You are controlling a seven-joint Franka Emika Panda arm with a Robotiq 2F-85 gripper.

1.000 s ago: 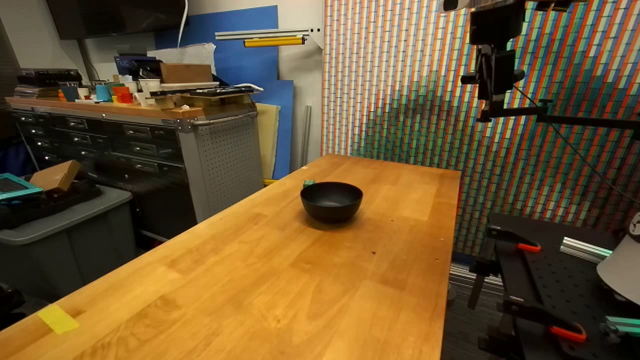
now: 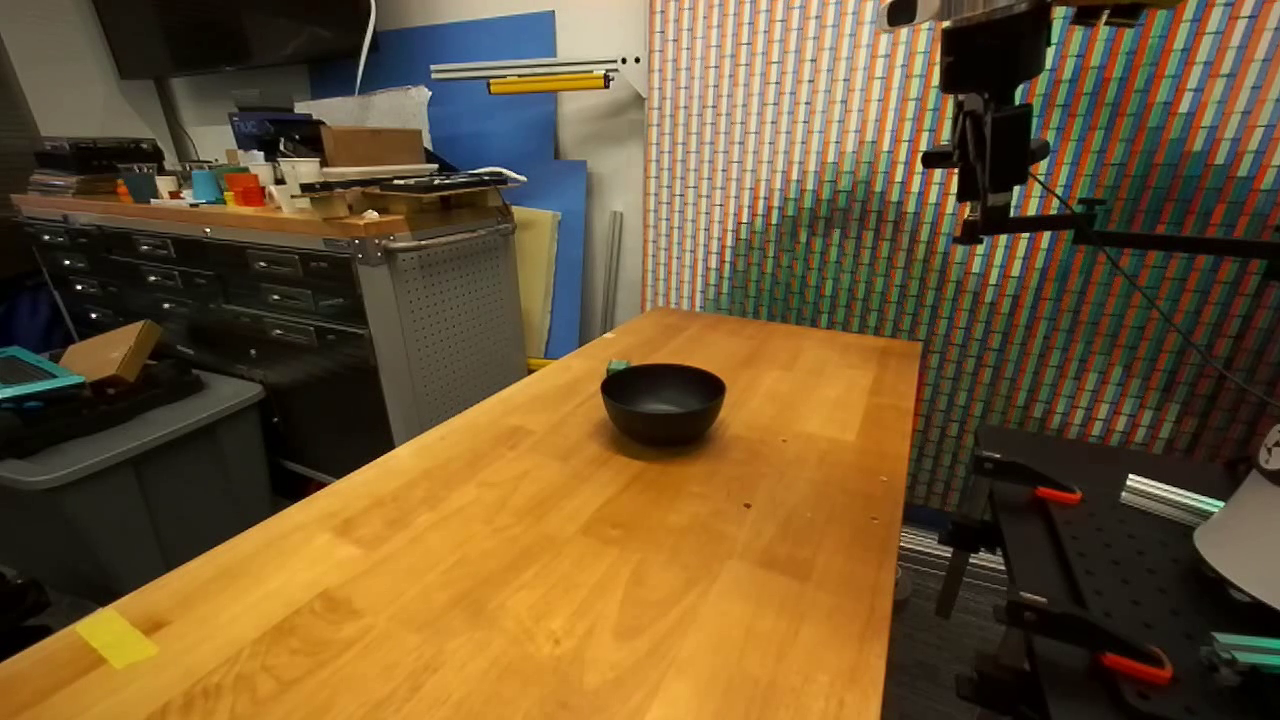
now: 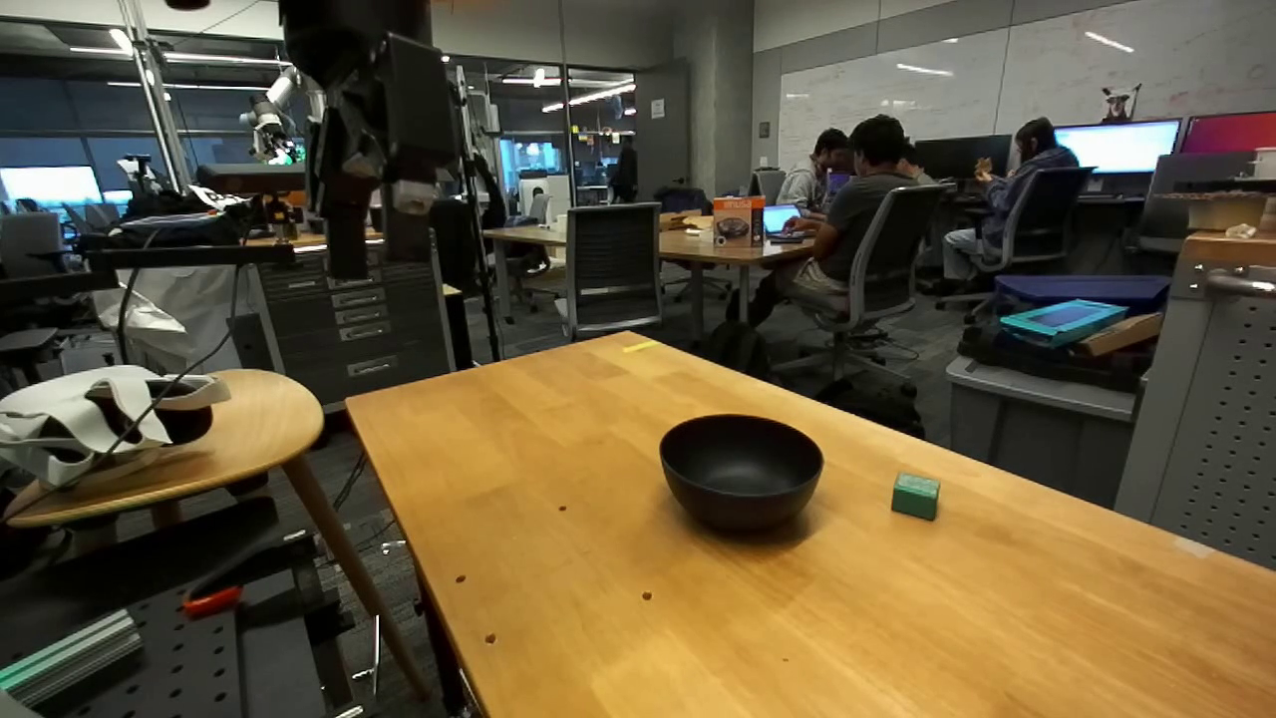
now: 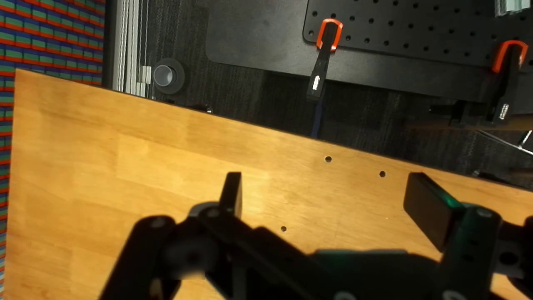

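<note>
A black bowl (image 2: 663,406) stands upright on the wooden table (image 2: 516,564), and from the other side the bowl (image 3: 742,473) looks empty as far as its inside shows. Beside it, apart from it, lies a small green block (image 3: 915,496); in exterior view 1 the block (image 2: 617,365) is mostly hidden behind the bowl. High above the table's right edge hangs my gripper (image 2: 978,228), far from both things. In the wrist view the gripper is open, its fingers wide apart over bare wood. Neither bowl nor block appears there.
Most of the tabletop is clear, with a yellow tape strip (image 2: 116,637) at one corner. A black perforated bench (image 2: 1116,540) with orange-tipped clamps stands beside the table. A stool (image 3: 257,425) bearing a white headset is near the table's other end.
</note>
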